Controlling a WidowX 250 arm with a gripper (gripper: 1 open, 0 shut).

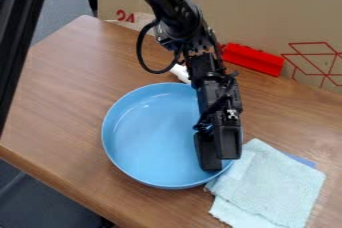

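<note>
My black gripper (218,147) hangs down over the right part of a blue plate (140,137), its tip low near the plate's right side. Whether it is open or shut, or holds anything, is hidden by the gripper's own body. A folded light blue cloth (267,192) lies right of the plate, close to the gripper's tip.
A red object (251,59) lies at the back before a cardboard panel (301,22). Something white, partly hidden by my arm, sits behind the plate. The wooden table (67,82) is clear on the left; its front edge runs along the lower left.
</note>
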